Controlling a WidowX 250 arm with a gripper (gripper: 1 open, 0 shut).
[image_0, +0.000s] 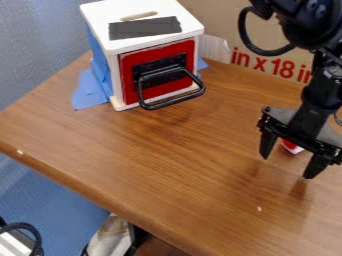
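Observation:
The black gripper (286, 164) hangs low over the wooden table at the right, its two fingers spread apart. A small red and white object (293, 146) lies behind it, partly hidden by the gripper. Whether anything sits between the fingers is hard to tell, but the gap looks empty.
A toy oven (140, 35) with a red door and black handle stands at the back left on blue paper (88, 92). A cardboard panel (234, 30) backs the table (140, 175), whose middle and front are clear. The left edge drops to a blue floor.

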